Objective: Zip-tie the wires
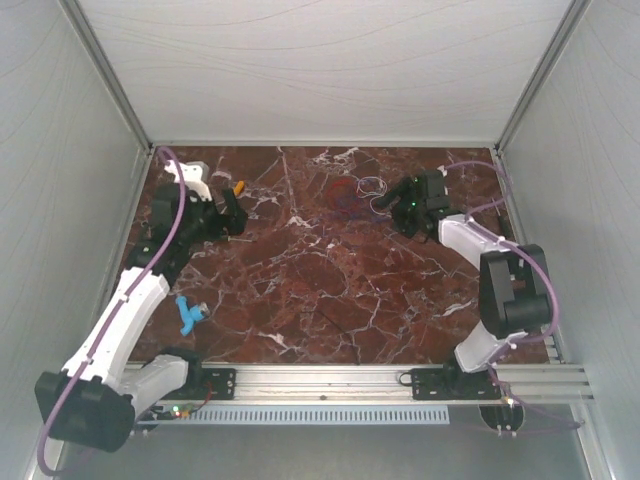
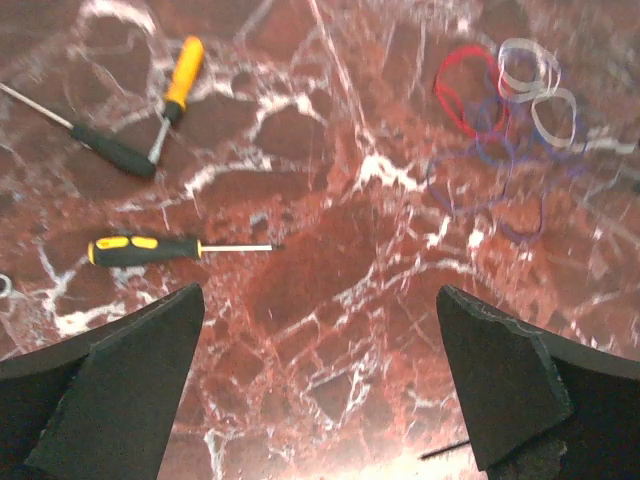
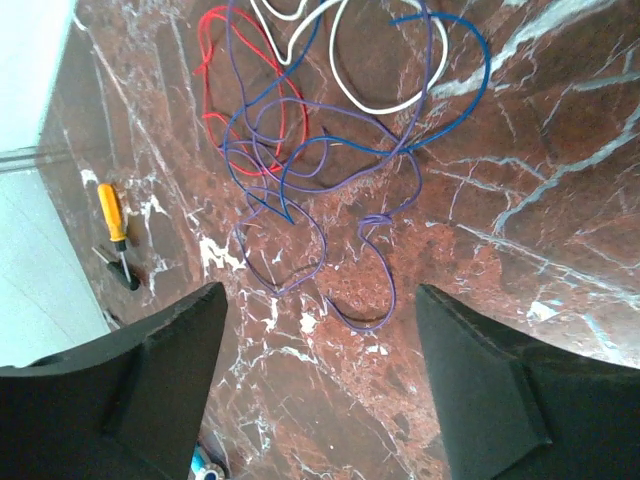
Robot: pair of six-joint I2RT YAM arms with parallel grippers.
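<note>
Loose loops of wire lie tangled on the marble table: a red wire [image 3: 207,112], a white wire [image 3: 335,62], a blue wire [image 3: 488,68] and purple wires [image 3: 323,248]. In the top view they sit towards the back, right of the middle. My right gripper [image 1: 397,208] is just right of the bundle, its fingers [image 3: 170,365] apart with nothing between them. Well to the left, my left gripper [image 1: 236,214] hangs open and empty above the table. A thin dark strip [image 2: 445,450] shows by its right finger; I cannot tell what it is.
Under and beyond the left gripper lie a yellow-black screwdriver [image 2: 150,250], an orange-handled screwdriver [image 2: 184,75] and a dark-handled one [image 2: 115,148]. A blue tool [image 1: 189,314] rests at the front left. The table's middle is clear.
</note>
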